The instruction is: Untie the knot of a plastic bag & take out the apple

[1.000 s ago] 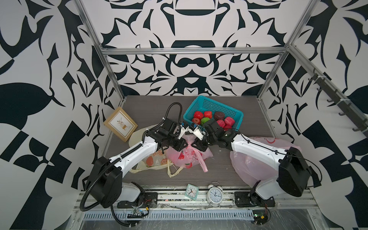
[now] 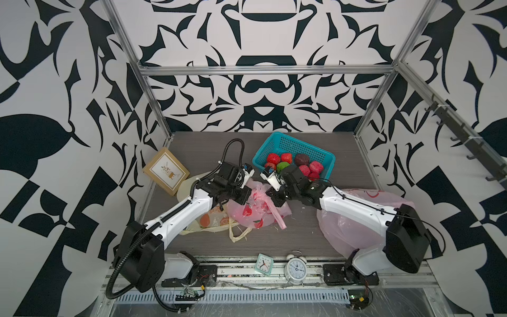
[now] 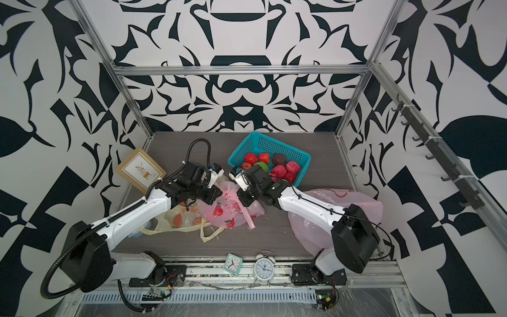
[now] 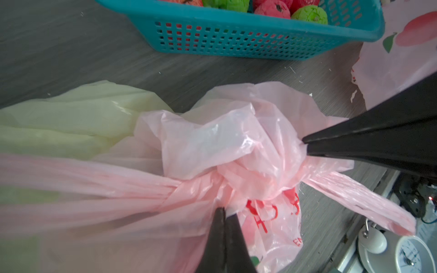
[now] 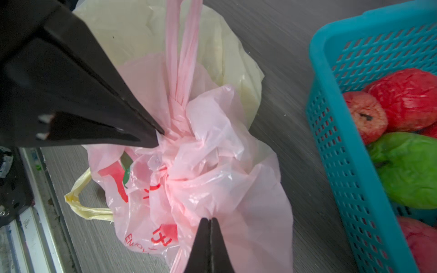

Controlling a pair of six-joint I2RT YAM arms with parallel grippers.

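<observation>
A knotted pink plastic bag (image 2: 252, 213) lies mid-table, its gathered knot (image 4: 255, 168) facing up. Two twisted strips run from the knot on one side, and a loose tail (image 4: 359, 200) sticks out on the other. My left gripper is shut, its tips against the gathered folds. From the opposite side my right gripper is also shut, low over the bag close to the knot. Whether either pinches a thin fold of plastic cannot be made out. No apple shows clearly inside the bag.
Behind stands a teal basket (image 2: 293, 141) with several fruits. A pale yellow bag (image 2: 203, 224) lies left beneath the pink one, and another pink bag (image 2: 343, 227) lies right under the right arm. A picture frame (image 2: 165, 170) and two clocks (image 2: 296, 269) stand at the edges.
My left gripper has shifted a little up and left over the last second, and the right has barely moved. The bag's tail has drawn slightly back and left.
</observation>
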